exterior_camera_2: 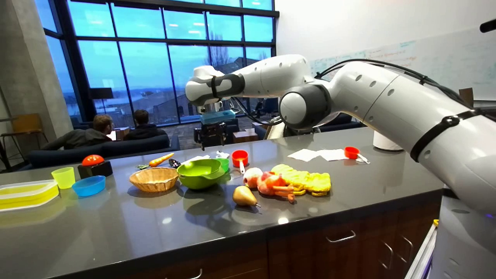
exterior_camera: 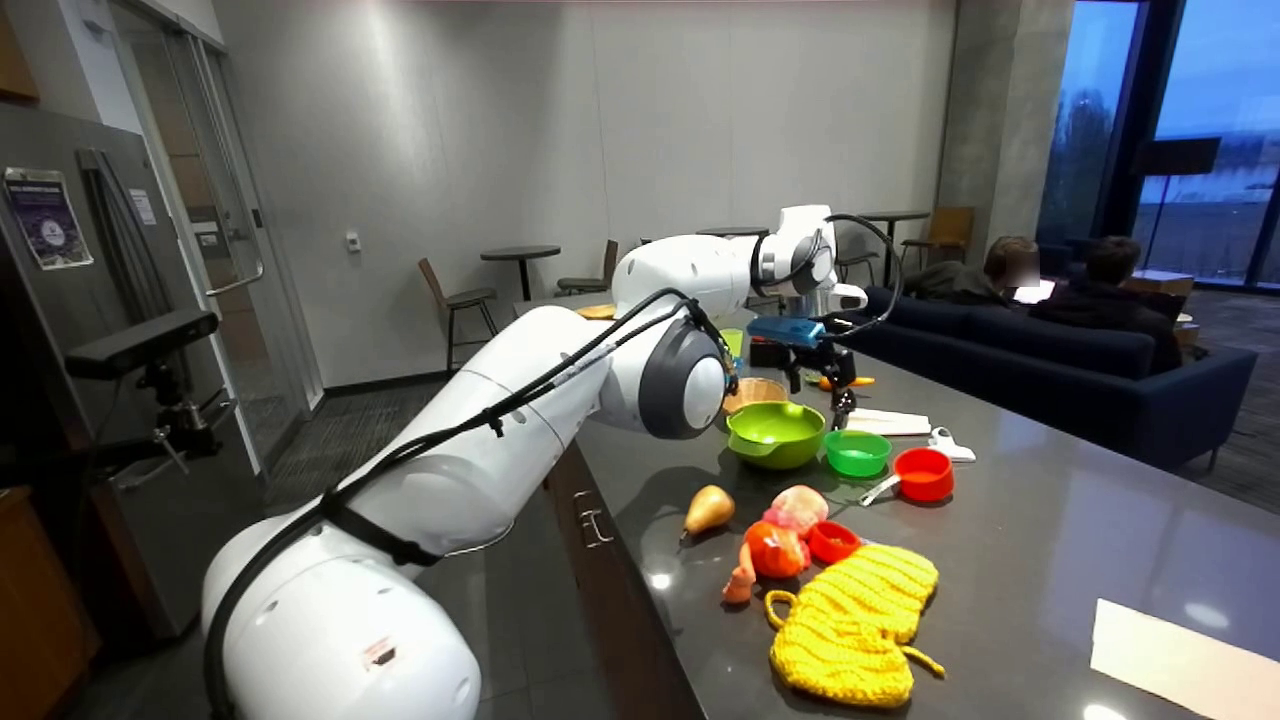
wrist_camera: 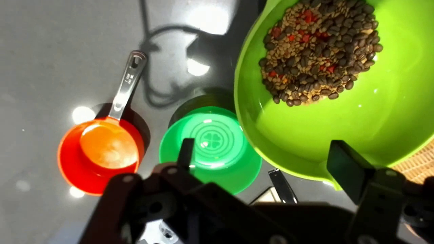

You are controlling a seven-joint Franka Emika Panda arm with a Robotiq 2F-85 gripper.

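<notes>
My gripper stands open with nothing between its fingers. In the wrist view its fingers [wrist_camera: 186,154] hang over the small green bowl [wrist_camera: 211,140] on one side and the large lime-green bowl [wrist_camera: 390,118] on the other. Dark beans and tan grains with red bits [wrist_camera: 317,53] lie in the lime-green bowl. A red measuring cup [wrist_camera: 101,156] with a metal handle sits beside the small green bowl, which looks empty. From the second exterior view, the gripper [exterior_camera_2: 211,143] appears above and behind the lime-green bowl [exterior_camera_2: 200,176].
Close to the bowls are a wicker basket [exterior_camera_2: 155,180], a pear [exterior_camera_2: 245,196] and a yellow knitted cloth [exterior_camera: 854,624]. A black-handled utensil [wrist_camera: 282,186] lies behind the two bowls. Bare counter [exterior_camera_2: 153,232] shows along the front edge.
</notes>
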